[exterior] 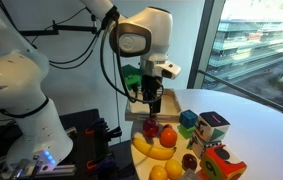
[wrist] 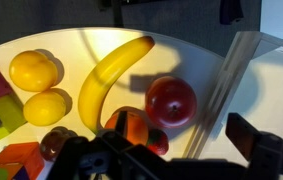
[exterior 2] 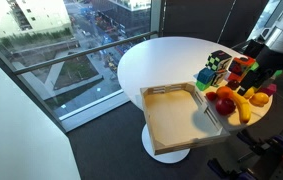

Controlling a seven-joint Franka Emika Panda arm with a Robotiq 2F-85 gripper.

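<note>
My gripper stands open in the wrist view, its dark fingers [wrist: 112, 156] wide apart at the lower edge, with nothing held between them. A round red fruit [wrist: 171, 101] lies on the white table just ahead of the gap. Exterior view 1 has the gripper [exterior: 152, 107] pointing down, a little above that red fruit [exterior: 150, 129]. Close by are a yellow banana [wrist: 112, 74], an orange-red fruit [wrist: 132, 126] and a small dark red one [wrist: 158, 142]. A shallow wooden tray [exterior 2: 155, 124] sits beside the fruit; its bottom is bare.
Two yellow-orange fruits [wrist: 33, 70] lie past the banana. A blue block [exterior: 187, 118], a patterned cube [exterior: 212, 124] and a red box [exterior: 219, 163] stand on the table. Its far side [exterior 2: 153, 57] is clear. The tray's wall [wrist: 224, 92] rises close to the red fruit.
</note>
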